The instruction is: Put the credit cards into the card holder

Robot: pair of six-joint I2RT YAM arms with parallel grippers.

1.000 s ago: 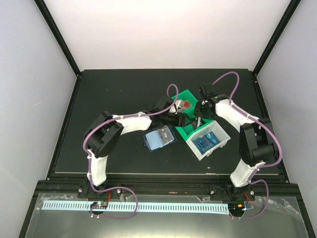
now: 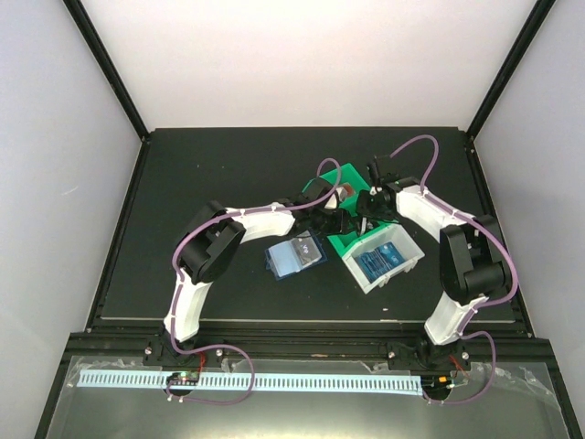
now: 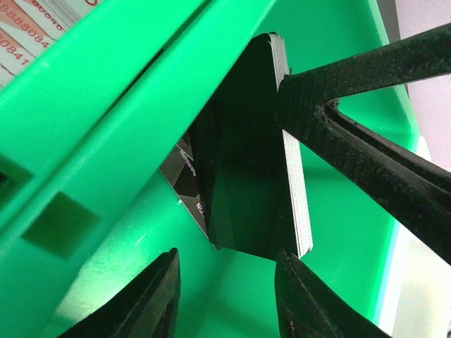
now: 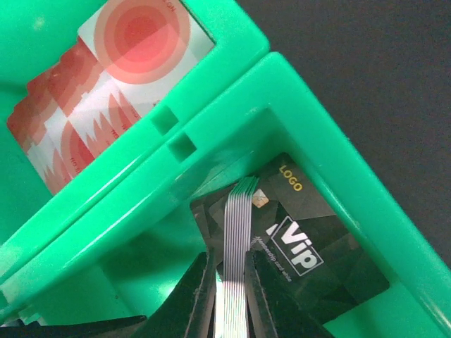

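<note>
In the left wrist view, a stack of black cards [image 3: 254,162] stands on edge, slightly tilted, in the green tray [image 3: 373,260]. My left gripper is open, its fingertips apart near the stack's lower end. A finger of my right gripper lies against the white edges. From the right wrist view, the stack [image 4: 237,232] is between the right fingers; whether both press it cannot be told. A black "Vip" card [image 4: 299,246] lies flat beneath. The card holder [image 2: 295,254], open on the table, has clear sleeves.
Red-and-white cards [image 4: 120,77] lie in the neighbouring green compartment, behind a dividing wall [image 4: 162,155]. A white tray [image 2: 409,261] with blue cards [image 2: 379,262] adjoins the green one. The table's left side is clear.
My left arm has shifted right and down, bringing its gripper close to the right one over the green tray. The right arm has barely moved.
</note>
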